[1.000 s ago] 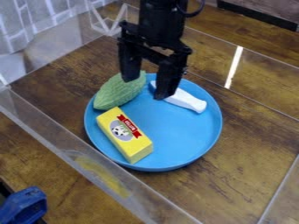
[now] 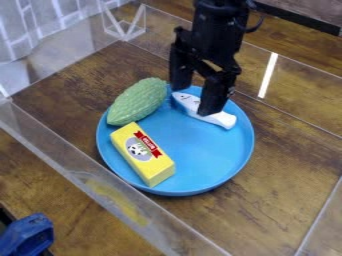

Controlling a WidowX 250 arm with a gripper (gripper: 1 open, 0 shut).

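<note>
The black gripper (image 2: 201,90) hangs open over the back of a blue plate (image 2: 198,160), its fingers apart above a white elongated object (image 2: 211,118) lying on the plate's right side. A green textured vegetable-like item (image 2: 138,101) rests at the plate's left rear. A yellow box (image 2: 142,155) with a red label lies at the front left of the plate. I cannot tell whether the fingers touch the white object.
A wooden tabletop (image 2: 281,170) surrounds the plate, clear to the right. A transparent edge runs diagonally along the lower left, with a blue object (image 2: 24,235) in that corner.
The gripper has moved to the right, away from above the green item and toward the white object. The items on the plate look unmoved.
</note>
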